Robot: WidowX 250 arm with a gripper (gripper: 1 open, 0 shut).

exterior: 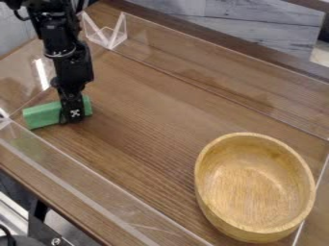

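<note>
My black gripper point(69, 104) reaches down at the left of the wooden table, its fingertips at a green block point(41, 115) that lies on the tabletop. The fingers cover the right part of the block; whether they are shut on it cannot be told.
A round, light wooden bowl point(253, 187) stands at the lower right. A clear plastic V-shaped piece point(106, 31) is at the upper left. The middle of the table point(167, 106) is clear. A marble-patterned panel point(244, 24) borders the back.
</note>
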